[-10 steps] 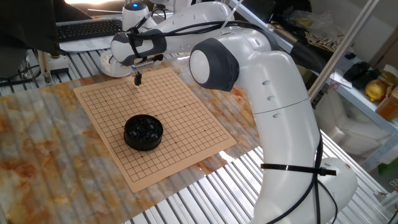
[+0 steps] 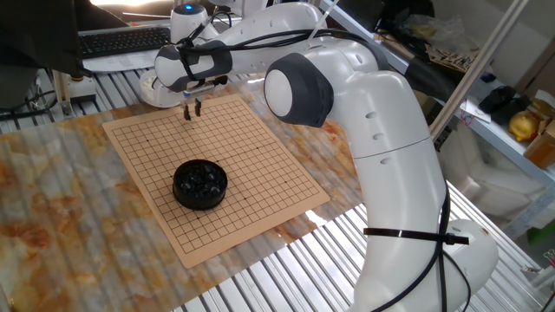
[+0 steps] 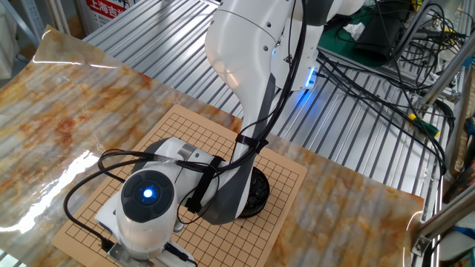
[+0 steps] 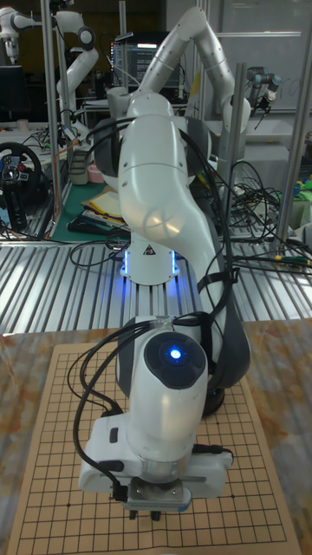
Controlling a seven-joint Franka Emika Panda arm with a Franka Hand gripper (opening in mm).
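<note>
My gripper point(image 2: 192, 111) hangs over the far part of the grid board point(image 2: 251, 178), its two dark fingers apart. Nothing shows between them in exterior view 1. In exterior view 3 the dark fingertips point(image 4: 133, 514) show only slightly below the hand, over the board. A round black bowl point(image 2: 200, 185) filled with black stones stands on the board, well away from the gripper. The arm partly covers this bowl point(image 3: 256, 194) in exterior view 2 and hides most of it in exterior view 3. No loose stone can be made out on the board's visible part.
The board lies on a marbled sheet point(image 2: 52, 208) over a ribbed metal table. A keyboard point(image 2: 126, 41) and a white round container point(image 2: 161, 90) sit beyond the board's far edge. Marbled surface to the board's left is clear.
About a second ago the fingers were together; now they are spread apart. The arm, the bowl and the board have not visibly moved.
</note>
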